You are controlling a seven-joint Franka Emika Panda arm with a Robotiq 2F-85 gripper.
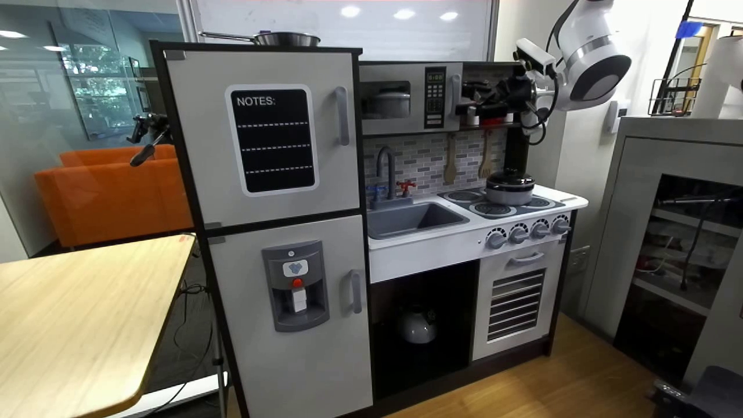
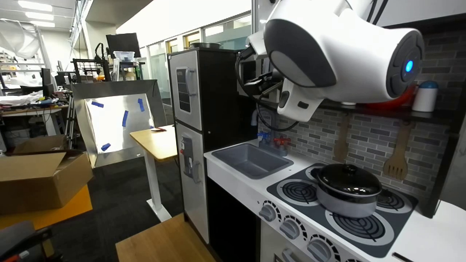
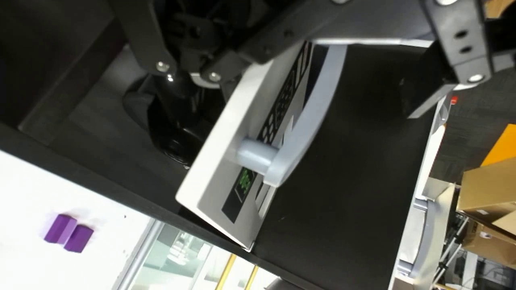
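Observation:
My gripper (image 1: 462, 98) stands open at the right edge of the toy microwave door (image 1: 393, 104), close to its grey handle (image 1: 457, 93). In the wrist view the door's white edge (image 3: 217, 140) and the curved handle (image 3: 312, 113) lie between the wide-spread fingers. One finger (image 3: 428, 87) is out in front of the door, while the other, dark and hard to make out, reaches over the shaded side behind the edge. Contact with the door cannot be told. The door appears to stand ajar, and a grey pot (image 1: 388, 104) shows through its window.
Close to the door rises the fridge's black side panel (image 3: 348, 193). Below are the sink (image 2: 253, 159) and a lidded pot (image 2: 349, 192) on the stove. A red item (image 1: 493, 121) and a small white shaker (image 1: 473, 115) are on the shelf under my gripper.

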